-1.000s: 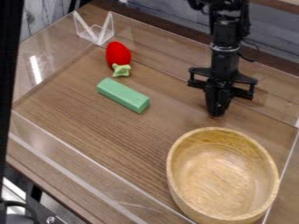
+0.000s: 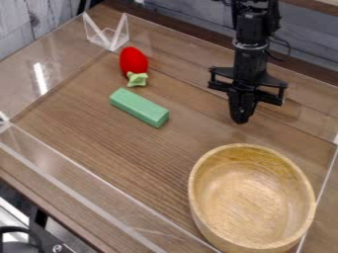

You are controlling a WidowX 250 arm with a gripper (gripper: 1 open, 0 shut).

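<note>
My black gripper (image 2: 240, 115) hangs low over the wooden table (image 2: 119, 168) at the upper right, shut, with nothing visible between its fingertips. To its left lie a green block (image 2: 138, 107) and a red object (image 2: 126, 60) with a small pale green piece at its lower end. Below my gripper, at the bottom right, is a large tan bowl (image 2: 251, 193).
A clear, angular object (image 2: 106, 32) stands at the back left. A grey wall or ledge runs behind the arm at the top right. The middle and lower left of the table are clear.
The arm shows only a slight shift in position since about a second ago. The objects on the table are unchanged.
</note>
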